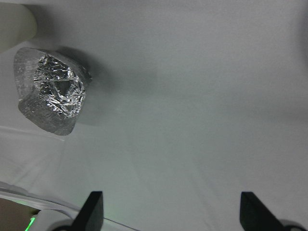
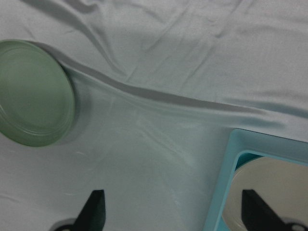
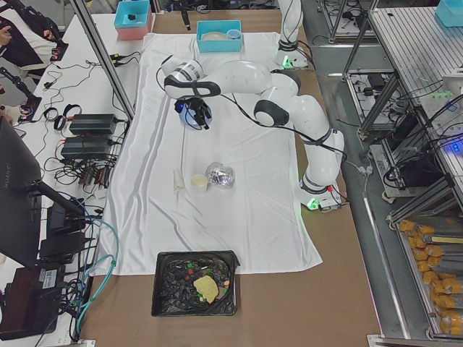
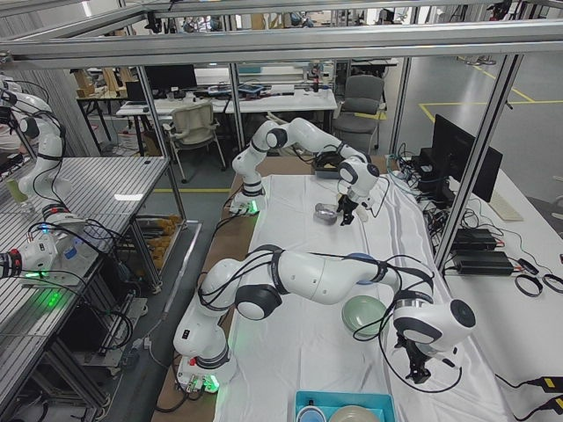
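Observation:
My left gripper stands open above the white cloth, nothing between its fingers. A foil-lined clear cup (image 1: 50, 90) lies upper left of it in the left wrist view, beside a pale cream cup (image 1: 14, 24). A blue plate (image 3: 187, 116) is partly hidden under the left arm. My right gripper is open, high over the cloth near a green plate (image 2: 33, 91) and a light blue bin (image 2: 221, 183) holding a pale plate (image 2: 260, 192).
A black tray (image 3: 166, 303) with food-like pieces sits at one end of the cloth. Monitor, power units and cables line the side table. Much of the cloth between tray and cups is bare.

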